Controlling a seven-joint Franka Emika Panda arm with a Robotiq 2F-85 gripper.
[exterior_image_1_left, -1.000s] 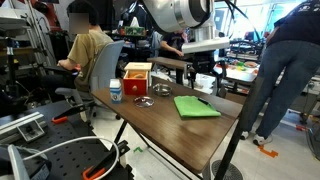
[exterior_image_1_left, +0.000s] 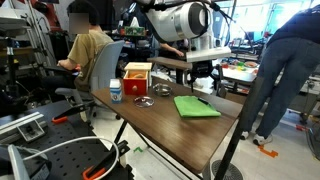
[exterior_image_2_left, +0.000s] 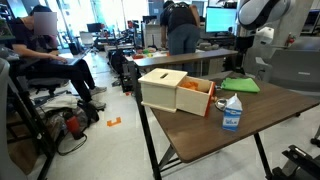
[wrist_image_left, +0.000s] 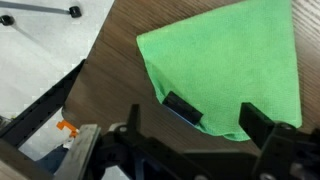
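Observation:
A green cloth (exterior_image_1_left: 197, 106) lies flat on the brown table. At its edge rests a small black block-like object (wrist_image_left: 182, 108), partly on the cloth. My gripper stands open above them, its fingers wide apart on either side of the black object and nothing held between them. In exterior view 1 the gripper (exterior_image_1_left: 205, 74) hangs over the far side of the table, above the cloth. From exterior view 2, the cloth (exterior_image_2_left: 238, 85) shows at the far end of the table.
A box (exterior_image_2_left: 165, 89) with orange contents stands toward the other end of the table. Near it are a blue-and-white container (exterior_image_1_left: 115, 91) and shiny metal dishes (exterior_image_1_left: 162, 90). The table's middle (exterior_image_1_left: 160, 119) is bare. A person in jeans (exterior_image_1_left: 286, 66) stands beyond the table edge.
The arm and gripper have shifted slightly over the far side of the table. The cloth and the other table items look unmoved.

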